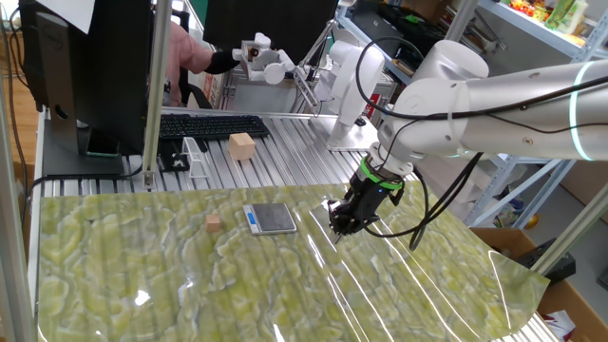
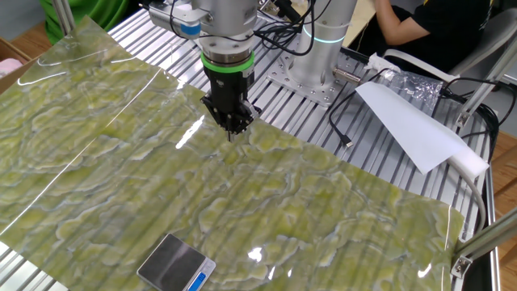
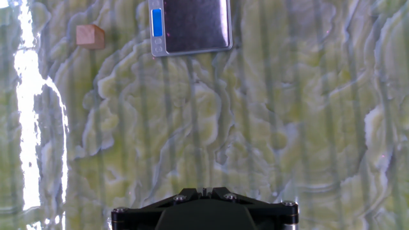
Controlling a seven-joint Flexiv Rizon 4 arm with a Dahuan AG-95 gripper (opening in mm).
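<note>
My gripper (image 1: 337, 234) hangs over the green marbled mat, to the right of a small kitchen scale (image 1: 271, 218) in exterior view 1. Its fingertips meet in the wrist view, so the gripper is shut, and nothing shows between them. The scale (image 3: 197, 25) has a dark plate and a blue display, with nothing on the plate. A small wooden cube (image 3: 90, 36) lies on the mat beside the display end, apart from the scale. In exterior view 2 the scale (image 2: 175, 263) is at the bottom edge, away from the gripper (image 2: 230, 136); the cube is out of that view.
Behind the mat (image 1: 123, 275), a larger wooden block (image 1: 241, 146), a white stand (image 1: 196, 159) and a keyboard (image 1: 214, 126) occupy the slatted table. A white sheet (image 2: 416, 125) lies by the robot base. Much of the mat is bare.
</note>
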